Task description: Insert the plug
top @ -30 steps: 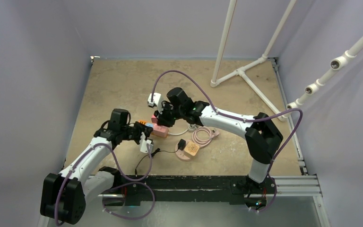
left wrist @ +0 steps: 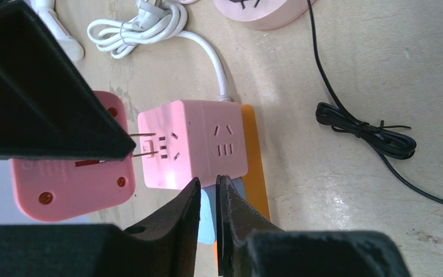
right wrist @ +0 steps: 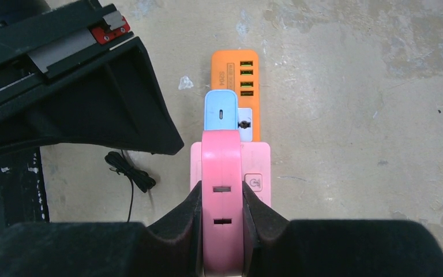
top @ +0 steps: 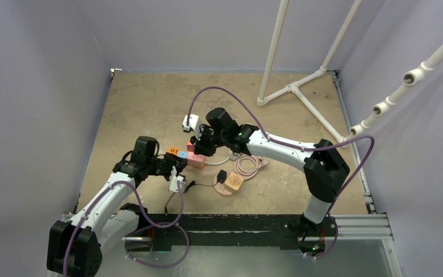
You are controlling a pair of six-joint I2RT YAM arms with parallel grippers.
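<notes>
My right gripper is shut on a pink plug adapter, whose two metal prongs point at the side sockets of the pink power cube in the left wrist view; whether the tips touch it is unclear. The cube sits on an orange strip, beside a light blue block. My left gripper is shut, with nothing visible between its fingertips, low at the cube's near side by the blue block.
A coiled black cable, a round pink base with a wooden block, and a pink coiled cable lie nearby. White pipe framing stands at the right. The back left table is clear.
My left arm has shifted slightly back toward the table's front, and my right gripper has moved slightly rightward with the pink adapter.
</notes>
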